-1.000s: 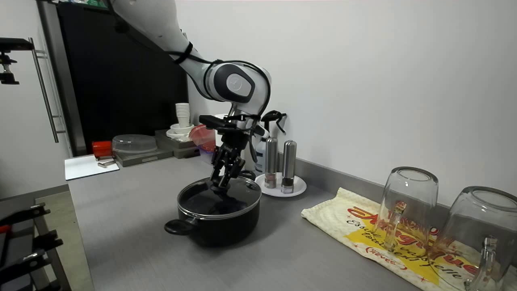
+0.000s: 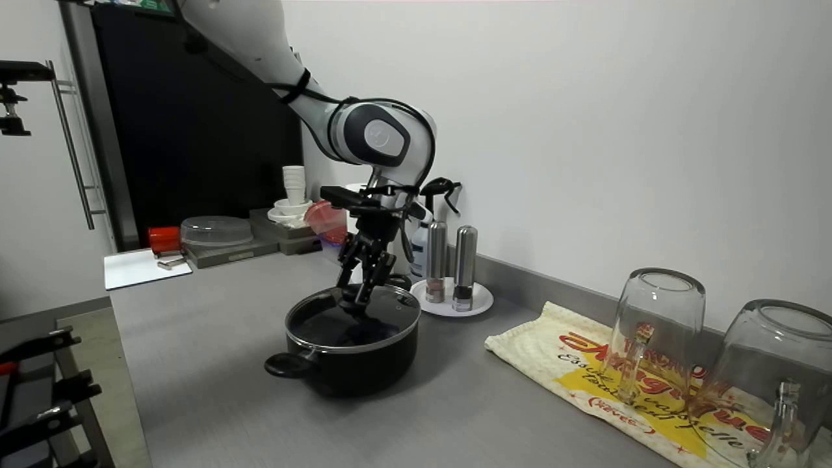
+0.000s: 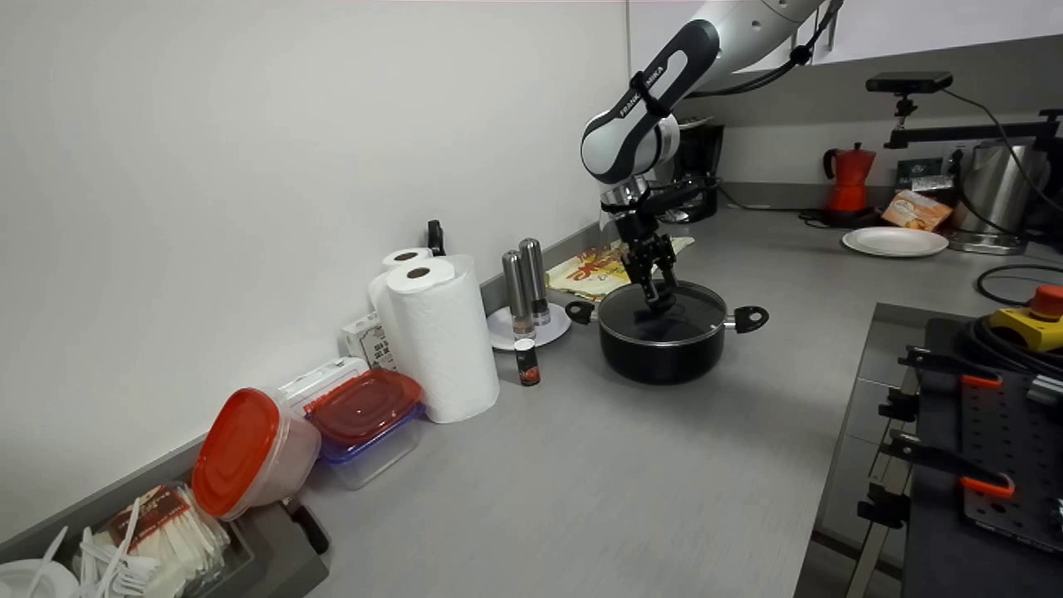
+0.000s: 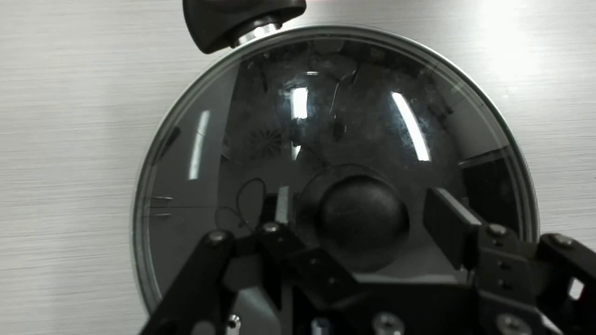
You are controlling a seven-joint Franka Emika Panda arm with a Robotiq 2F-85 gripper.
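A black two-handled pot (image 2: pixel 359 370) stands on the grey counter, covered by a dark glass lid (image 3: pixel 688 317) with a metal rim. My gripper is over the lid's middle, its fingers open on either side of the round black knob (image 4: pixel 363 212). Gaps show between the knob and both fingers in the wrist view. From the side, the gripper (image 3: pixel 658 299) reaches down to the lid, and its fingers largely hide the knob. Whether the fingertips touch the glass I cannot tell.
Behind the pot, two metal mills (image 2: pixel 464 269) stand on a white plate (image 2: pixel 483 303) by the wall. Upturned glass mugs (image 2: pixel 659 335) rest on a printed towel (image 2: pixel 538 343). Paper towel rolls (image 3: pixel 443 339) and plastic containers (image 3: pixel 254 453) line the wall. The counter's front (image 3: pixel 598 498) is clear.
The fingers look slightly wider apart at the lid than a second ago. The arm, pot and lid appear unmoved.
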